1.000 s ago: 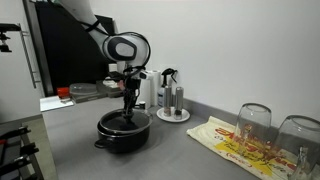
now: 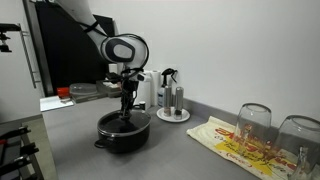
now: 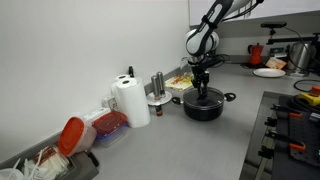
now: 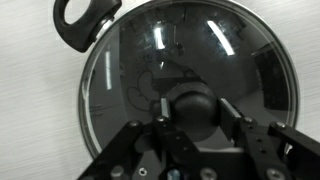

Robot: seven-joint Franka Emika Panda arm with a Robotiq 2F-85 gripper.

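A black pot [image 2: 122,143] with two side handles stands on the grey table. Over its opening lies a dark glass lid [image 4: 150,65], its rim close to the pot's; whether it sits flush all round is hard to tell. My gripper points down at the lid's middle, shut on the round black knob [image 4: 193,118], with a finger on either side. In the second exterior view the gripper [image 3: 202,88] is directly above the pot [image 3: 204,111]. One pot handle [image 4: 87,24] shows at the upper left of the wrist view.
Behind the pot, a white plate [image 2: 181,117] carries several bottles and shakers. A paper towel roll [image 3: 132,103] stands near the wall. Two glass jars [image 2: 253,126] and a patterned cloth [image 2: 222,142] are to the right. The table in front is clear.
The lid and my gripper have come down slightly; the lid, which stood higher and tilted over the pot, now lies lower and flatter. The pot has stayed in place.
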